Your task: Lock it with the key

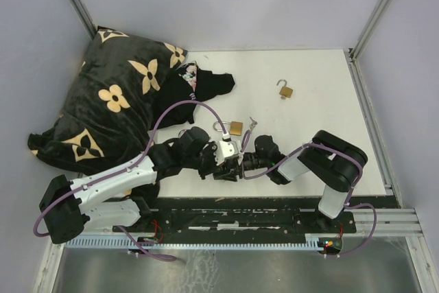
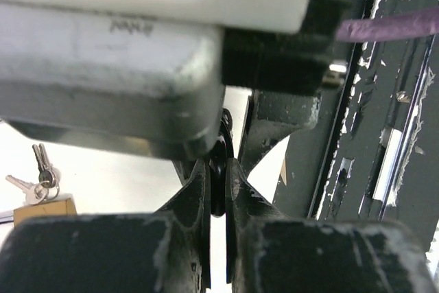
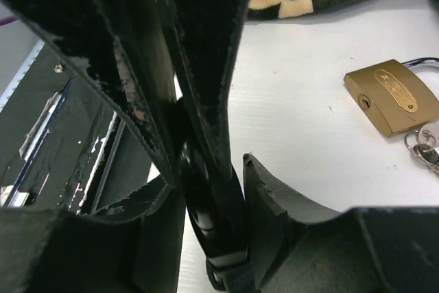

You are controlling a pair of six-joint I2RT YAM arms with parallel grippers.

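Note:
A brass padlock (image 1: 236,128) lies on the white table beyond the grippers, its keyhole (image 3: 365,101) visible in the right wrist view. A ring of keys (image 2: 44,176) lies against it. My left gripper is shut on a glossy black object (image 2: 217,197), whose identity I cannot tell. That object (image 3: 209,207) extends down between the fingers of my right gripper, which stand apart on either side of it. Whether the right fingers touch it is unclear. In the top view both grippers meet low over the near table edge, where the arms hide their tips.
Another padlock (image 1: 285,92), its shackle open, lies at the back right. A dark flower-patterned cushion (image 1: 113,94) and black cloth (image 1: 182,97) fill the left side. The table's right half (image 1: 329,114) is mostly clear.

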